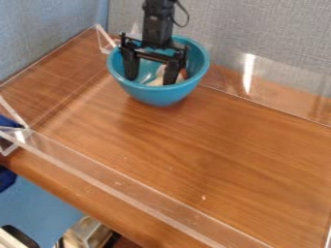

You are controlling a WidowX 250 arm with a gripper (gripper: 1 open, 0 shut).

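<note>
A black gripper [153, 60] reaches down from the top into a turquoise bowl [162, 92] near the back of the wooden table. Its two fingers are inside the bowl, spread apart. A pale object with some orange [159, 79] lies in the bowl at the fingers, partly hidden by them; whether it is between them is unclear.
The wooden table [214, 170] is clear in front and to the right. Clear low walls run along its edges, and grey textured panels stand behind and at left. Assorted items lie beyond the lower-left edge.
</note>
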